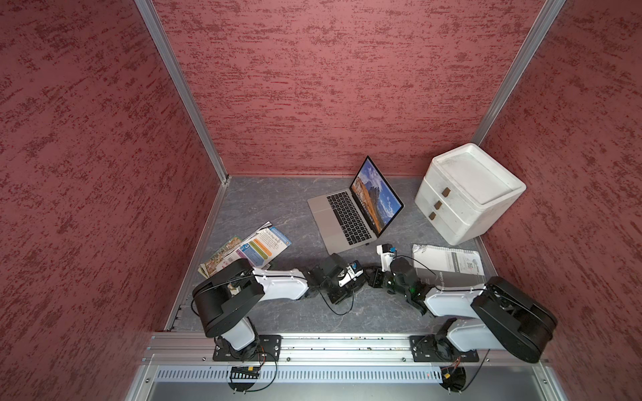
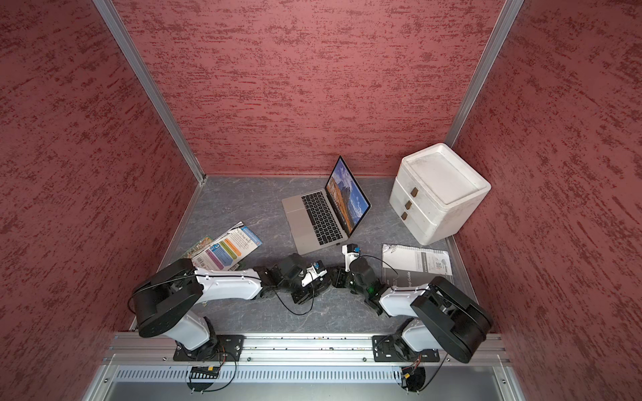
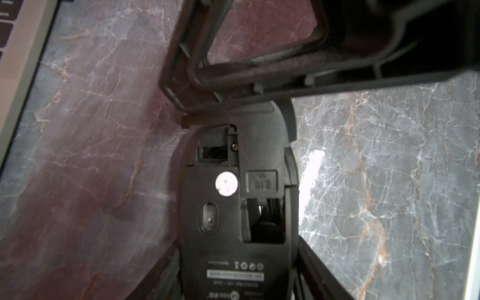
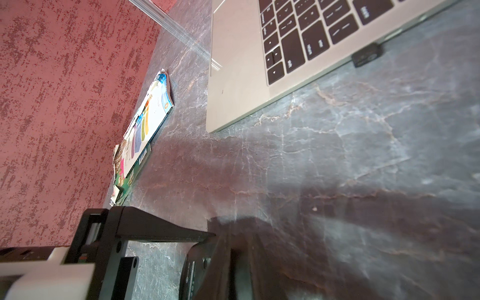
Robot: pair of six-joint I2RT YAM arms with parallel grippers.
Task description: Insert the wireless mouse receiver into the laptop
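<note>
My left gripper is shut on a black mouse, held underside up in the left wrist view, its long compartment partly uncovered at the lower right, with the dark frame of my right gripper across its top end. In the top views my right gripper is right beside it; its fingertips are blurred and partly hidden, so I cannot tell their gap. The open laptop stands behind both grippers. A small black plug is at the laptop's side edge.
Magazines lie at the left. A white drawer unit stands back right, with a flat white packet before it. Bare table surrounds the laptop on its left and back.
</note>
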